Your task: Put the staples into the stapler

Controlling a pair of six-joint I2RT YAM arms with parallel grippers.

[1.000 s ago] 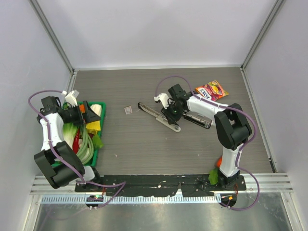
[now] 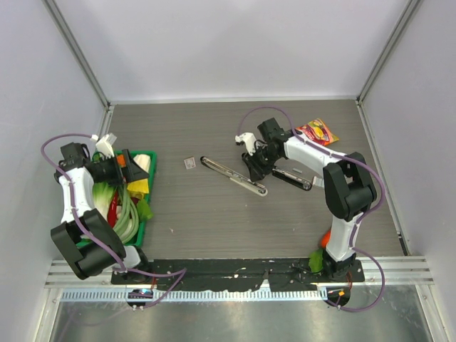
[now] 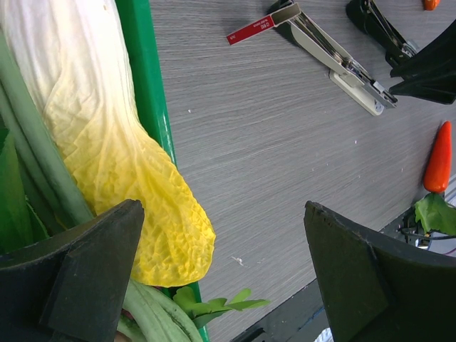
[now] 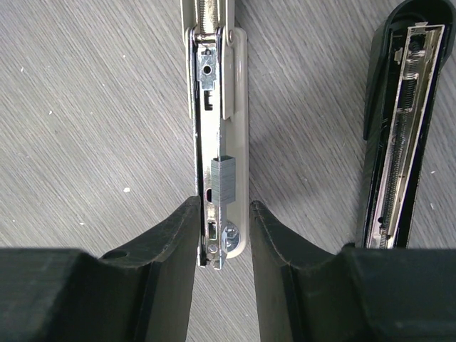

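Note:
The long stapler (image 2: 234,176) lies opened out flat on the table, its metal channel facing up. A short grey block of staples (image 4: 223,180) sits in that channel near the end, seen in the right wrist view. My right gripper is over this end, fingers parted and empty; in the top view its fingertips appear over the stapler, near its right end. My left gripper is wide open above the vegetable basket, holding nothing.
A black stapler (image 4: 402,135), also opened, lies to the right. Behind it is a red snack bag (image 2: 318,131). The green basket (image 3: 146,64) of vegetables takes up the left side. A small square item (image 2: 189,163) lies left of the stapler. The front middle of the table is bare.
Over the last second my right gripper has moved right and off the stapler's channel, uncovering more of it. The left arm has stayed still.

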